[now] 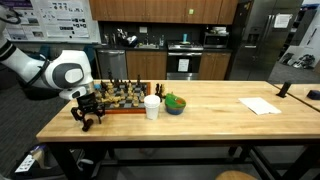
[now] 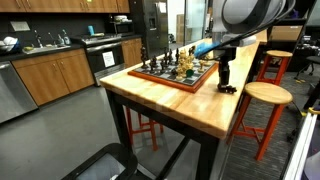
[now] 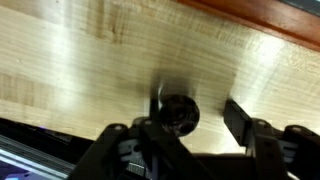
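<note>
A dark chess piece (image 3: 180,115) shows from above as a glossy black round top, with a blurred stem reaching up the frame. In the wrist view my gripper has its fingers apart around it. The piece is close to the left finger (image 3: 150,138); a gap separates it from the right finger (image 3: 242,122). Whether the left finger touches it, I cannot tell. Exterior view 1 puts the gripper (image 1: 88,112) low over the table's near left part. From the other side, the gripper (image 2: 224,76) stands just above a small dark object (image 2: 227,88).
The chessboard (image 2: 180,83), crowded with pieces, lies beside the gripper. A white container (image 1: 152,106) and a green bowl (image 1: 175,105) stand to its right. The table's near edge (image 1: 115,140) is close. Bare wood fills the table's right side, apart from a paper sheet (image 1: 260,105) and a small dark upright object at the far back.
</note>
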